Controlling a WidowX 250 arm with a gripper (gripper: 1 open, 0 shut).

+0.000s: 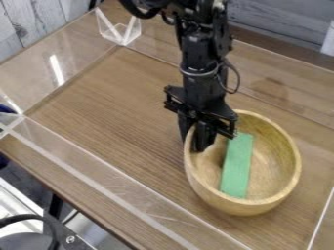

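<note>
A beige round bowl (280,166) stands on the wooden table at the right, a green oblong block (236,166) lying inside it. My black gripper (198,135) comes down from the top centre to the bowl's left rim and is shut on that rim. Its fingertips are partly hidden and dark, so their exact hold is hard to make out.
The wooden table (98,117) is clear to the left and behind. A clear plastic object (117,27) is at the top left. Black cables lie at the lower left, beyond the table's edge.
</note>
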